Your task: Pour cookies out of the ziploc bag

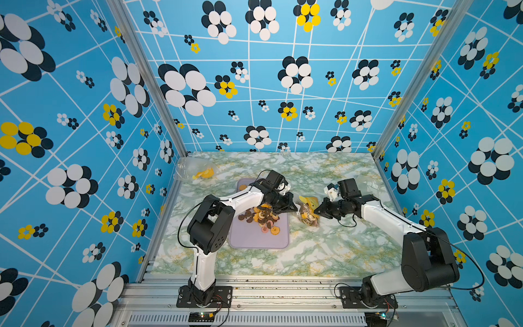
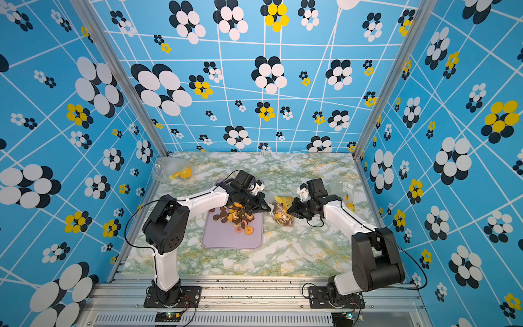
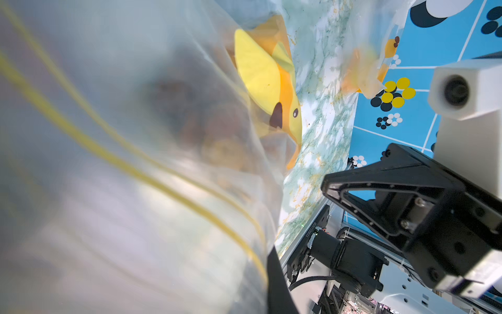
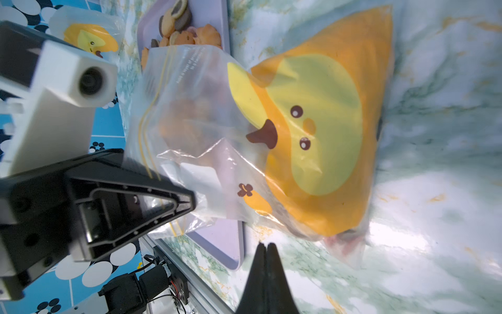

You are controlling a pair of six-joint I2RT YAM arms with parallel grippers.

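The clear ziploc bag (image 1: 309, 209), with an orange and yellow animal print, stands right of the lilac tray (image 1: 258, 243), cookies inside. My left gripper (image 1: 296, 208) is shut on its upper, zip end; bag film hides most of those fingers in the left wrist view. In the right wrist view, the zip end leans towards the tray and the printed part (image 4: 313, 125) rests low over the table. Beside the bag, my right gripper is shut with nothing between its fingers, the bag lying outside them. Loose cookies (image 1: 265, 217) are heaped on the tray.
Another clear bag with an orange print (image 1: 202, 172) lies at the back left. A further clear bag (image 2: 345, 190) is partly hidden behind the right arm. Bare marbled table (image 1: 327, 250) shows in front of the bag and right of the tray.
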